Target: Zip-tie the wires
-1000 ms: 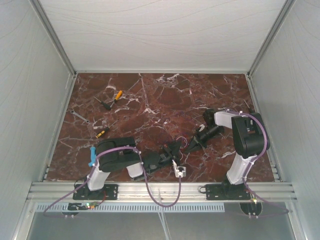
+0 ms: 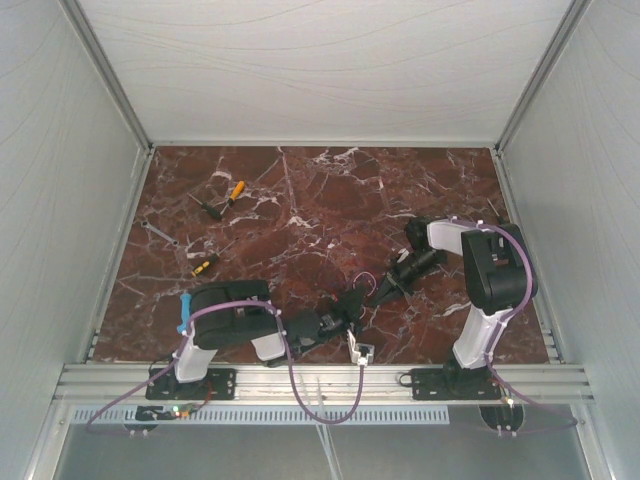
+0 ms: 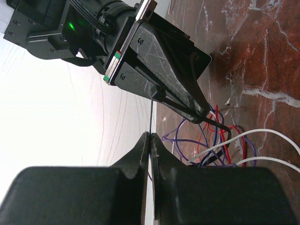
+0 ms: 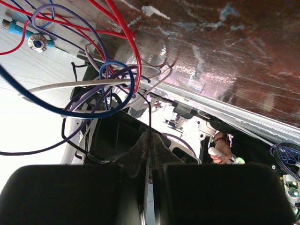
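Observation:
A loose bundle of red, blue, purple and white wires (image 3: 222, 145) lies low over the table, its loops (image 4: 131, 89) near the right fingertips. Around the bundle bends a black zip tie (image 3: 214, 123); its thin tail runs down into my left gripper, which is shut on it. The tie's small head stands away from the wires, beside the right fingers. My right gripper is also shut, with the thin black strap (image 4: 150, 115) leading from its tips toward the wires. From above, both grippers meet near a pinkish wire loop (image 2: 366, 277).
Orange-handled screwdriver (image 2: 236, 190), yellow-and-black screwdriver (image 2: 205, 265) and wrench (image 2: 158, 233) lie at the left. A blue tool (image 2: 185, 308) sits by the left arm. The back and middle of the marble table (image 2: 330, 200) are clear.
The left arm has shifted slightly toward the front edge and to the right over the last second. My right arm looks unmoved.

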